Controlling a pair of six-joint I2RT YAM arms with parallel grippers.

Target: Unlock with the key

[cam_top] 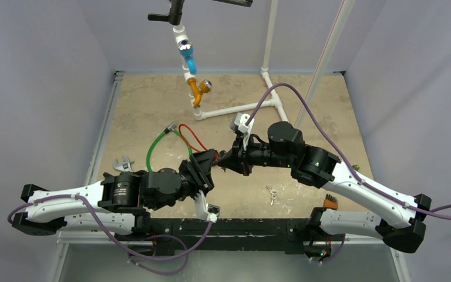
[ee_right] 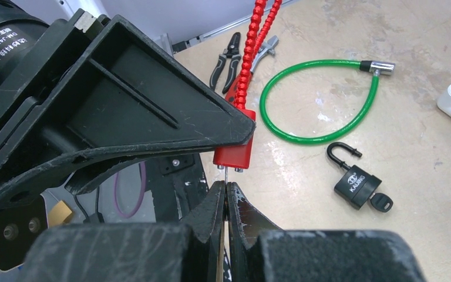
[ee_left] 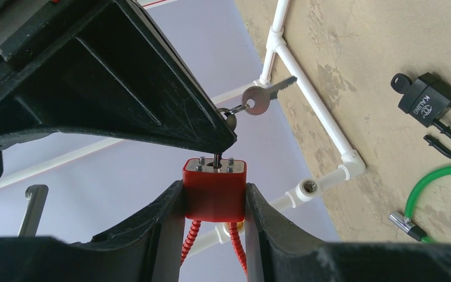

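Note:
My left gripper is shut on a red lock block (ee_left: 214, 188), which fills the space between its fingers. The block's metal face, with a keyhole and small pins, points toward my right gripper. That gripper is shut on a key, whose thin blade (ee_left: 217, 160) runs from the fingertips into the keyhole. How deep it sits I cannot tell. A second key (ee_left: 260, 100) dangles from a ring beside the right fingertips. Two red cable strands (ee_right: 248, 64) leave the block's opposite side. From above, the two grippers meet tip to tip over the table.
On the table lie a green cable lock (ee_right: 312, 140), a black padlock (ee_right: 358, 185) with its shackle open, and tools including pliers (ee_right: 228, 59). Loose keys (cam_top: 272, 194) rest at the front. White pipes (cam_top: 235, 110) with taps stand behind.

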